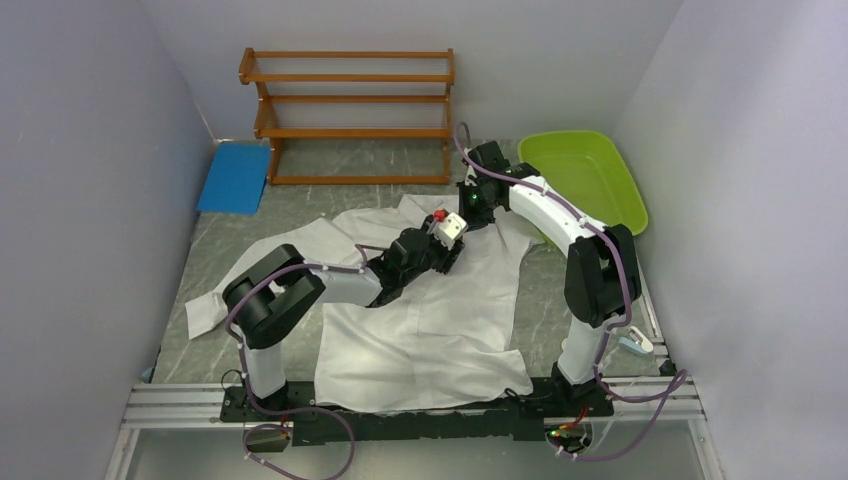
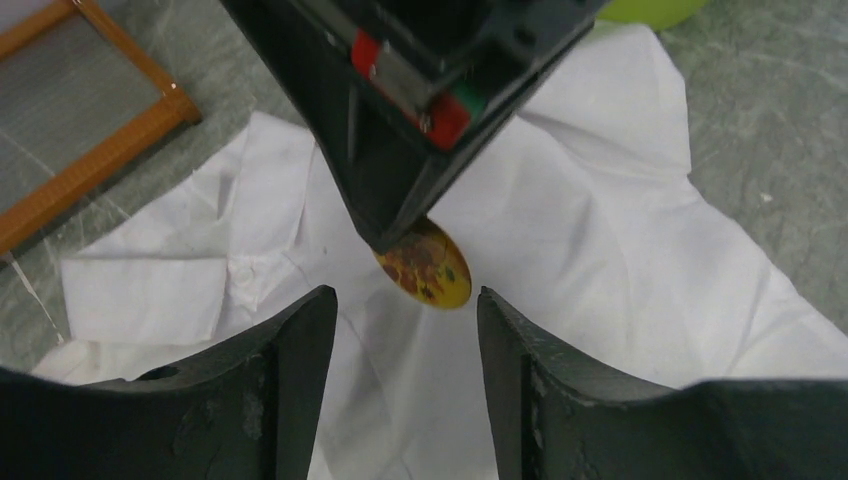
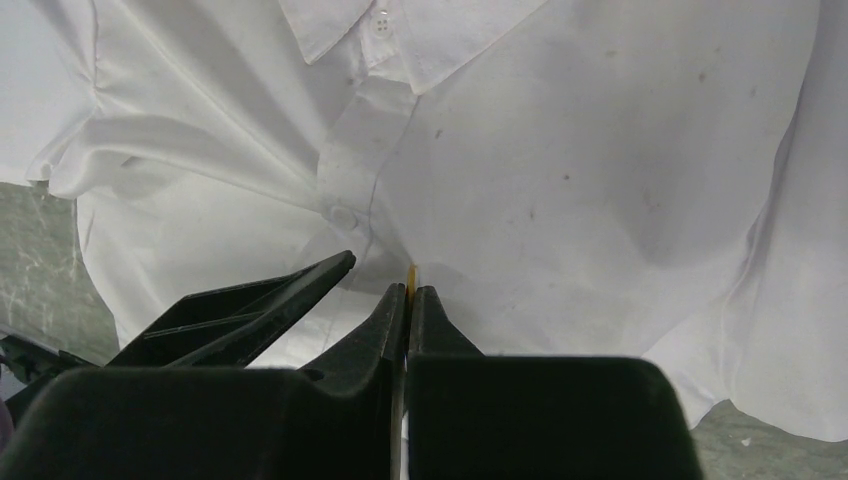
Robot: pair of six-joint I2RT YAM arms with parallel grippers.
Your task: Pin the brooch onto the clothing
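A gold oval brooch hangs from the tips of my right gripper, which is shut on it; in the right wrist view only its thin yellow edge shows. My left gripper is open, its fingertips apart just below the brooch in the left wrist view, with the brooch beyond them. The white shirt [image 1: 420, 340] lies spread beneath both grippers, with its collar [image 3: 450, 40] and button placket [image 3: 365, 150] visible in the right wrist view. In the top view both grippers meet over the upper part of the shirt, hiding the brooch.
A wooden rack [image 1: 350, 180] stands at the back. A blue board [image 1: 232, 178] lies back left, and a green tray [image 1: 600, 170] back right. Small pale items [image 1: 637, 341] lie near the right wall. Bare table shows either side of the shirt.
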